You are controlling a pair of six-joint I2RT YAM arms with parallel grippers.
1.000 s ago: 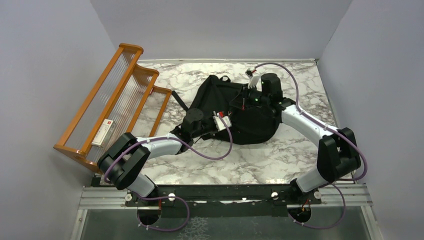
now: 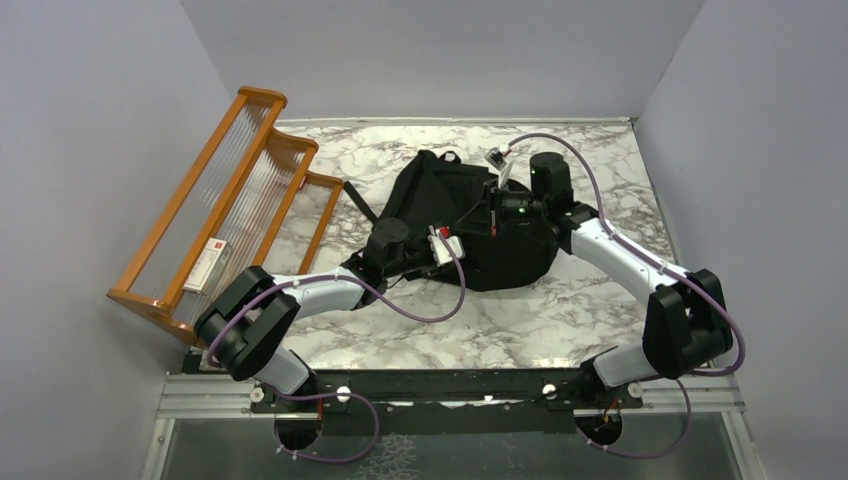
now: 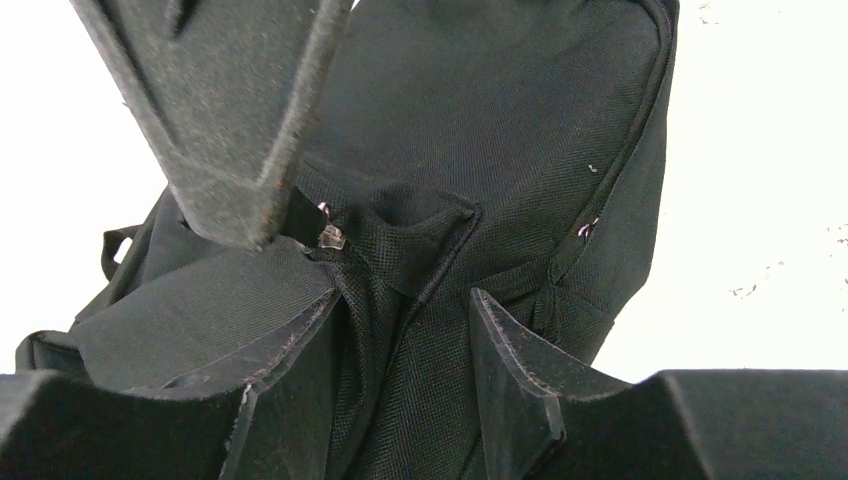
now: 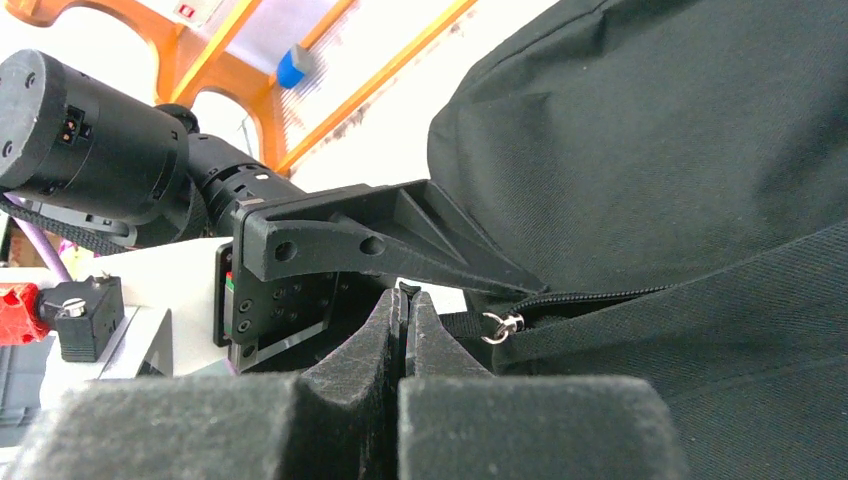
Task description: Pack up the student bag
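The black student bag (image 2: 430, 190) lies on the marble table, its zipper (image 4: 600, 296) partly parted in the right wrist view. My left gripper is part open low over the bag, a fold of black fabric showing between its fingers. From the upper left of that view, one of the right fingers (image 3: 225, 150) reaches down to the metal zipper slider (image 3: 332, 237). My right gripper is shut. The short black pull tab (image 4: 462, 324) runs from the slider ring (image 4: 502, 327) to its fingertips and appears pinched there. The bag's inside is hidden.
A wooden rack (image 2: 225, 180) with clear ribbed panels stands at the left and holds a white box (image 2: 207, 265). In the right wrist view a blue item (image 4: 294, 66) shows on the rack. Bare marble (image 2: 560, 330) lies in front of the bag. Both arms are close together over it.
My right gripper has moved left and toward the front, closer to the left gripper, and its fingers now look narrower from above. The left arm has hardly moved.
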